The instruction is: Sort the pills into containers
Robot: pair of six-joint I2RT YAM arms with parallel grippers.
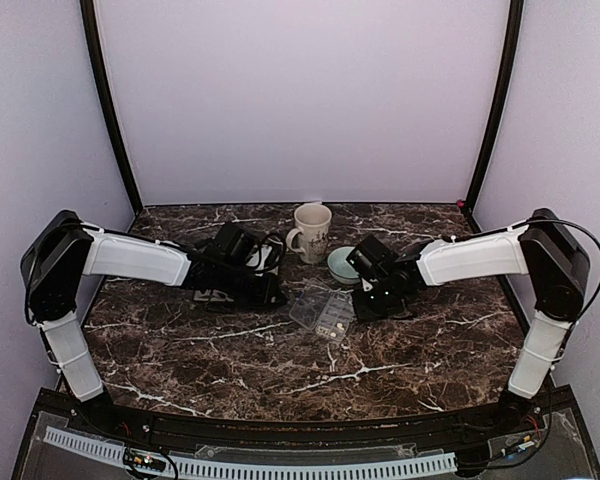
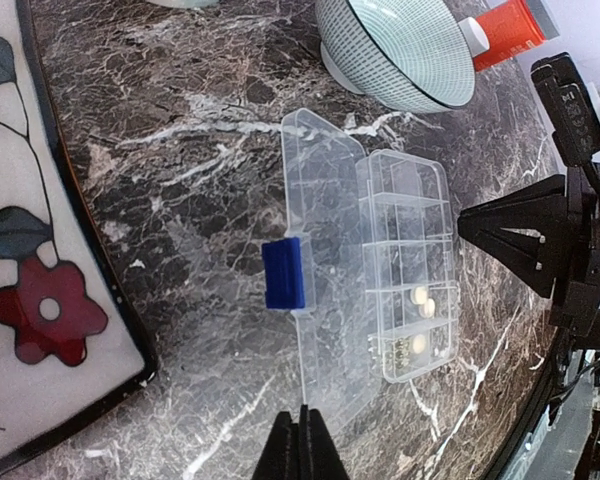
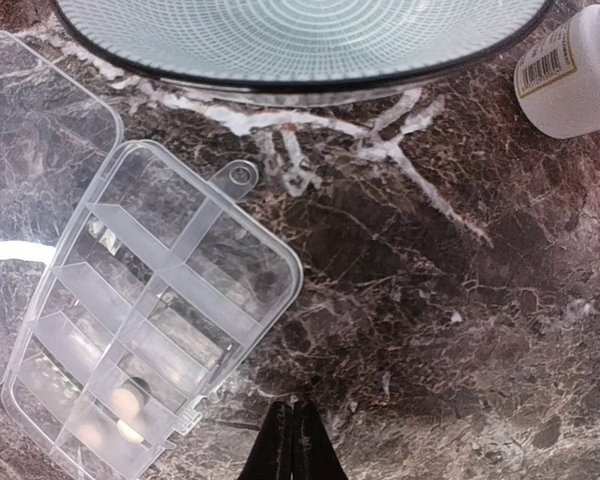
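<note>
A clear compartment box [image 1: 335, 316] lies on the marble table between my two arms, its lid [image 2: 330, 200] folded open to the left with a blue tab [image 2: 284, 273] on it. Pale round pills and a patch of tiny grains sit in its near compartments; the right wrist view shows the pills [image 3: 127, 400] too. My left gripper is shut, nothing visible between its fingers, over the table by the lid's near end. Just right of the box, my right gripper is likewise shut with nothing showing between its tips.
Behind the box stands a pale green bowl [image 2: 420, 50], with a cream mug [image 1: 311, 232] to its left. A white bottle [image 3: 570, 75] is at the back right. A flower-patterned tray [image 2: 55, 250] lies left. The front of the table is clear.
</note>
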